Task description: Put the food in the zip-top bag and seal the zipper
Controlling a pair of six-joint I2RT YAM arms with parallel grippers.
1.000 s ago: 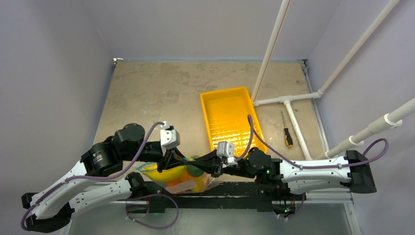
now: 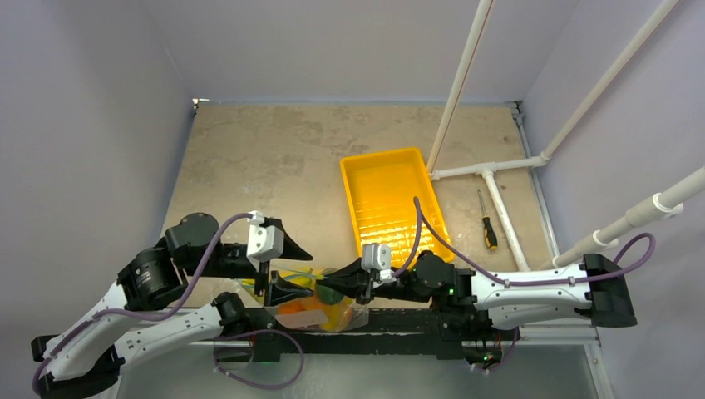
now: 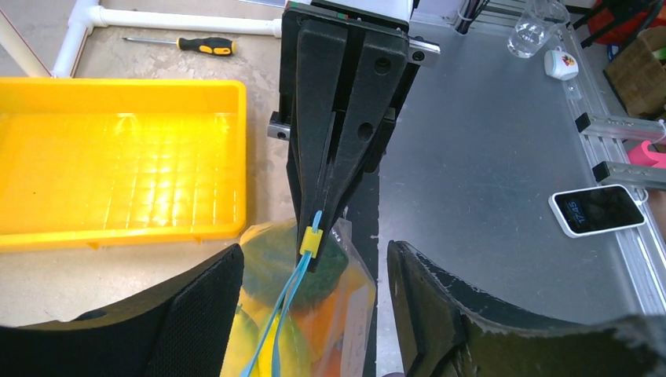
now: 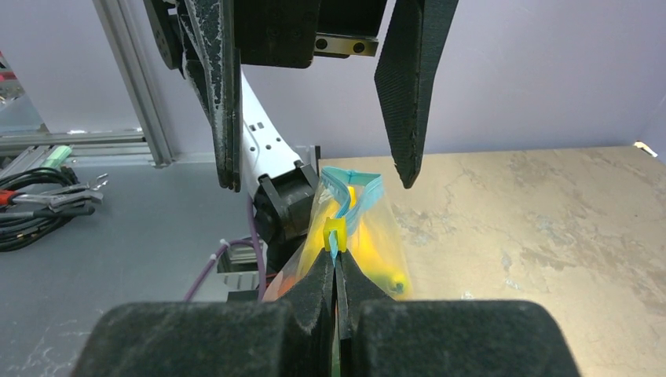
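The clear zip top bag holds colourful food, with a yellow piece, a green one and orange ones showing through the plastic. A blue zipper strip runs along its top and carries a small yellow slider. My right gripper is shut on the end of that strip, right beside the slider. Facing it from the left, my left gripper is open above the bag with nothing between its fingers. In the right wrist view its fingers stand apart above the zipper.
Behind the right gripper lies an empty yellow tray. A screwdriver and white pipes are on the right. The back left of the table is clear; a dark ledge runs along the front.
My left gripper, earlier closed near the right fingertips at the zipper, has opened and moved back to the left. The right arm has shifted only slightly.
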